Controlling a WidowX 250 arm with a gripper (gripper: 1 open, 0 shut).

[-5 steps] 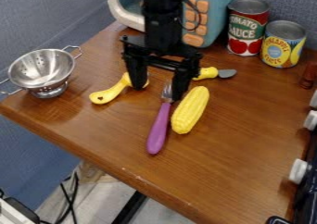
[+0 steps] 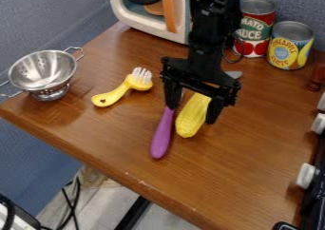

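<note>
My black gripper [image 2: 199, 95] hangs over the middle of the table, its fingers straddling the area above a yellow corn cob [image 2: 191, 120]. Whether it is open or shut on anything is hard to tell. A fork with a purple handle [image 2: 162, 136] lies just left of the corn. Further left lies a yellow-handled brush-like utensil [image 2: 120, 90]. A grey-tipped utensil [image 2: 234, 74] is partly hidden behind the gripper.
A steel colander [image 2: 45, 73] sits at the left edge. A tomato can [image 2: 252, 29], a yellow can [image 2: 290, 47] and a toy appliance [image 2: 137, 13] stand at the back. A black appliance [image 2: 310, 186] lines the right edge. The front table is clear.
The gripper has moved right and lower, from above the fork's head to over the upper end of the corn. The objects on the table appear in place.
</note>
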